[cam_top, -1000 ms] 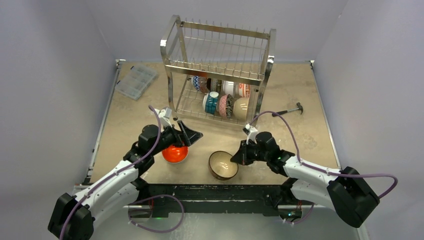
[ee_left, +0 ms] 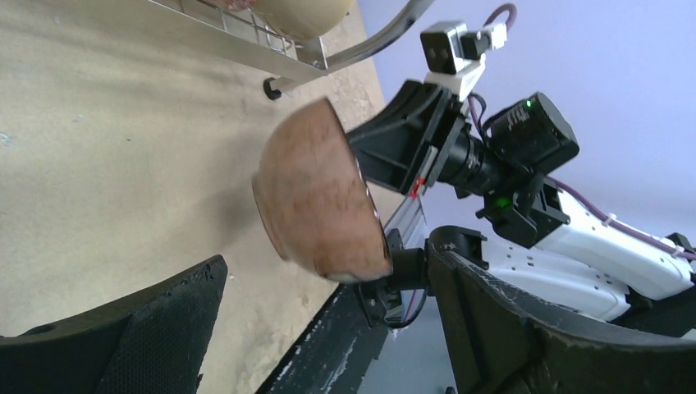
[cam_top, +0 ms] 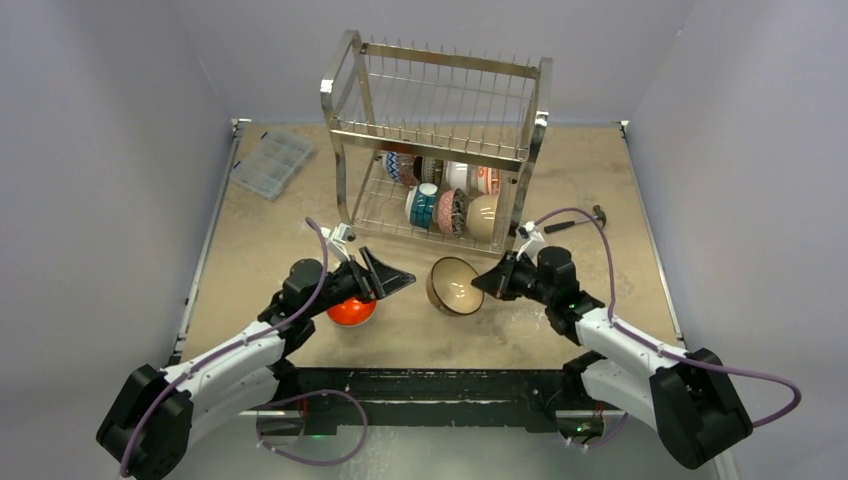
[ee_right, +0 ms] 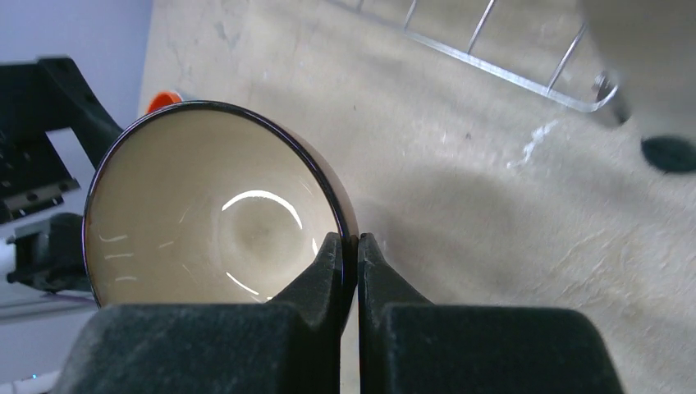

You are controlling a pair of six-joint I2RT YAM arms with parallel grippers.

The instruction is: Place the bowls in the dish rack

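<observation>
A beige bowl with dark rim (cam_top: 450,284) is tilted off the table; its brown outside (ee_left: 312,189) faces my left wrist camera. My right gripper (cam_top: 478,282) is shut on its rim, as the right wrist view (ee_right: 351,246) shows. My left gripper (cam_top: 400,280) is open, left of that bowl, empty, above a red bowl (cam_top: 350,312) on the table. The steel dish rack (cam_top: 440,147) holds several bowls on its lower tier; its upper tier is empty.
A clear plastic organiser (cam_top: 270,163) lies at back left, a hammer (cam_top: 570,222) at the right. Table space in front of the rack is mostly clear.
My right gripper has lifted the beige bowl and moved it toward the rack, tilting it. My left gripper has shifted slightly to the right.
</observation>
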